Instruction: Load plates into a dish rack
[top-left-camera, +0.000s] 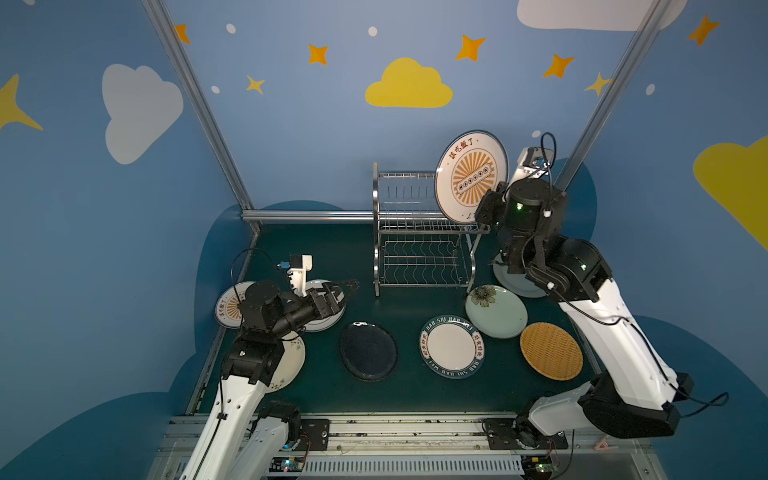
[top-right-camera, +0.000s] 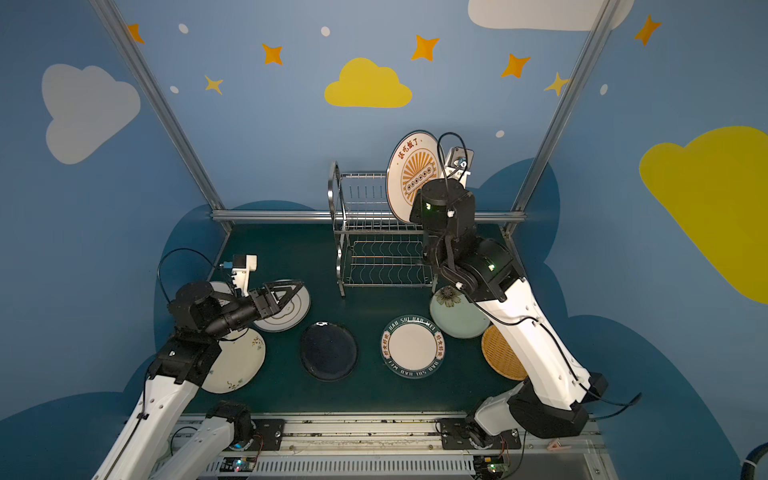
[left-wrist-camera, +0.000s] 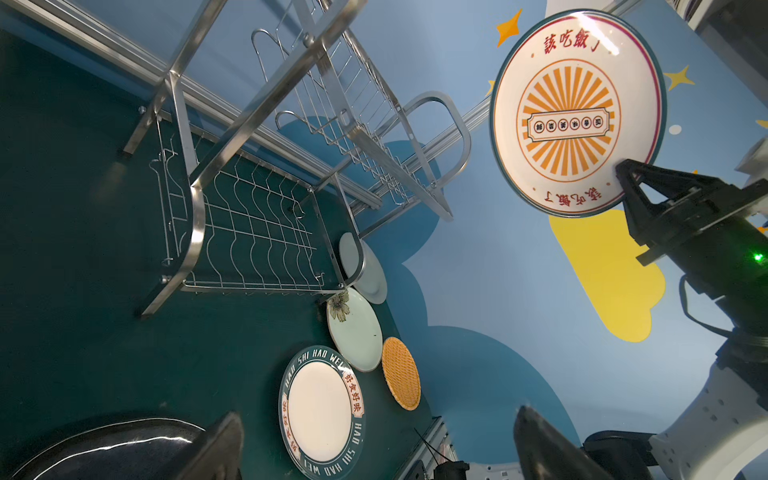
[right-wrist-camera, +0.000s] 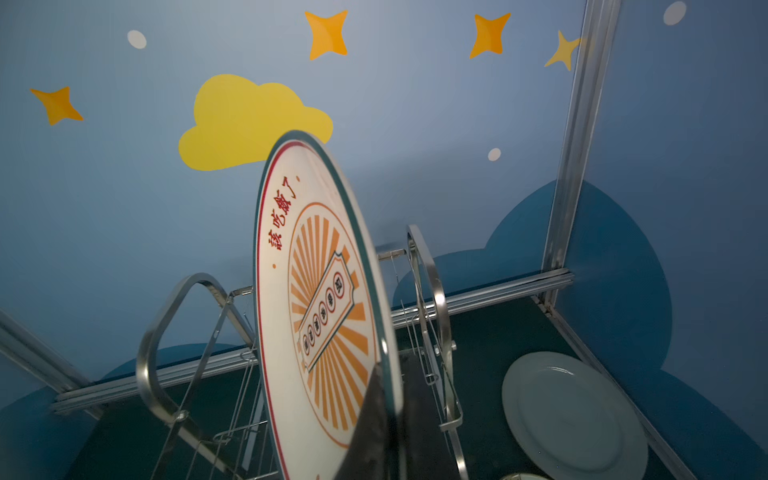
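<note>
A white plate with an orange sunburst (top-left-camera: 469, 176) stands upright in the air above the right side of the upper tier of the steel dish rack (top-left-camera: 376, 248). My right gripper is shut on its lower rim, as the left and right wrist views show. The rack's lower tier (left-wrist-camera: 248, 240) is empty. My left gripper (top-left-camera: 348, 288) stands open at the left, left of the rack and over a white plate (top-right-camera: 288, 316), with nothing between its fingers.
Plates lie on the green table: dark (top-left-camera: 368, 350), blue-rimmed (top-left-camera: 452, 348), flowered pale green (top-left-camera: 496, 312), pale blue (right-wrist-camera: 572, 412), cream (top-right-camera: 236, 364) and a sunburst one (top-left-camera: 228, 304). A woven mat (top-left-camera: 550, 349) lies front right. Free table shows left of the rack.
</note>
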